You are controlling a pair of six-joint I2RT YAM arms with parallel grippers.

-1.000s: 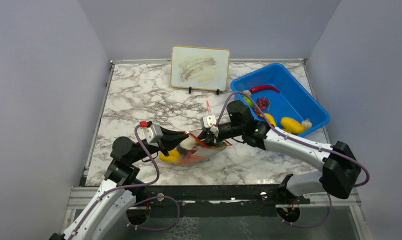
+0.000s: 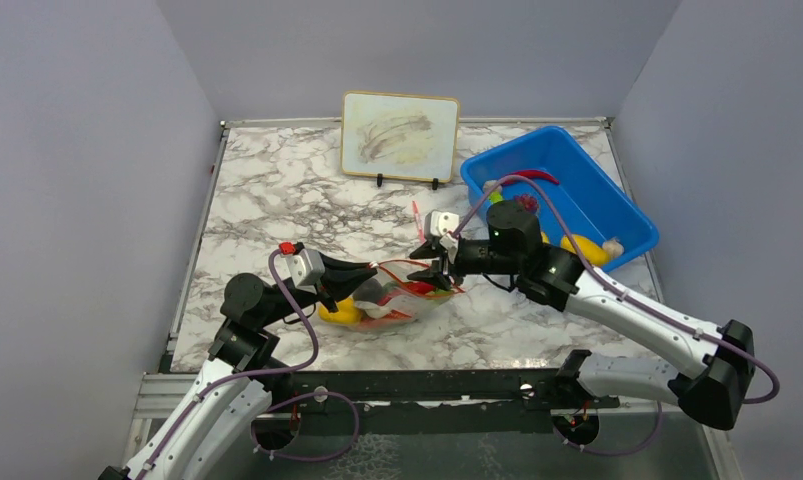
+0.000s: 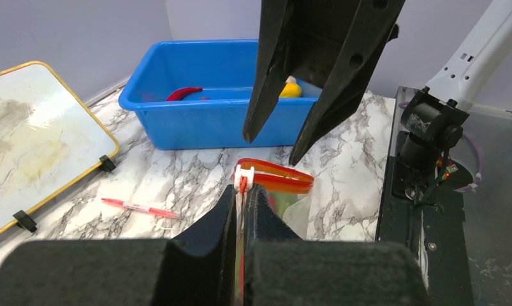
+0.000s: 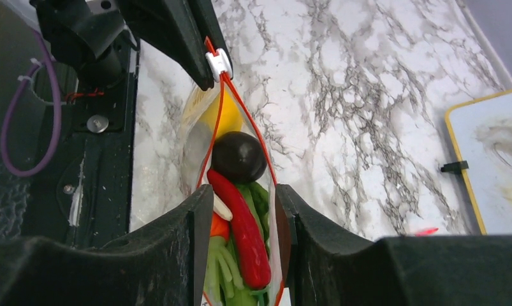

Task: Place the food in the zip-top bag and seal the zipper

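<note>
A clear bag (image 2: pixel 385 318) with an orange zip rim (image 3: pixel 275 182) lies gaping at the front middle. My left gripper is shut on the white slider (image 4: pixel 219 64) at one end of that rim. Inside the bag, the right wrist view shows a red chili (image 4: pixel 247 239), a dark round item (image 4: pixel 239 157), a yellow item (image 4: pixel 222 116) and green pieces (image 4: pixel 221 268). Over the bag's mouth my right gripper stands open, its fingers (image 3: pixel 333 105) apart above the rim, holding nothing.
At the back right a blue bin (image 2: pixel 632 225) holds more food, including a red chili (image 2: pixel 535 176) and a yellow item (image 2: pixel 585 249). A whiteboard (image 2: pixel 399 136) stands at the back, and a red pen (image 3: pixel 138 208) lies beyond the bag. The left of the table is clear.
The right gripper has come out of the bag's mouth and shifted to the right, and red food now shows there. My left arm has stayed put at the slider.
</note>
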